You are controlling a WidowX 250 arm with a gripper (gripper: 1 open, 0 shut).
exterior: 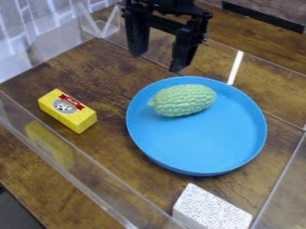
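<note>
My black gripper (pixel 160 40) hangs at the top centre of the camera view, open, its two fingers apart above and behind the blue plate. A pale green toy bitter melon (pixel 182 100) lies on the blue plate (pixel 198 148). A yellow box (pixel 67 110) with a red label lies on the wooden floor at the left.
A white speckled block (pixel 210 212) lies at the bottom right. Clear plastic walls (pixel 72 188) border the area. The wood between the yellow box and the gripper is bare.
</note>
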